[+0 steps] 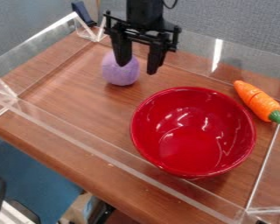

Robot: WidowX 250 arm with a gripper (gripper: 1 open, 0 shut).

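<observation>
The black gripper (139,58) hangs at the top centre, its two fingers open and pointing down, with the left finger just above a purple ball (120,73) that rests on the wooden surface. A large empty red bowl (192,132) stands to the front right. An orange carrot (257,101) with a green end lies to the right of the bowl, toward the back.
Clear plastic walls enclose the wooden table (73,87) on its sides. The left and middle of the surface are free, apart from the ball. Past the front left edge is a blue floor with some dark items.
</observation>
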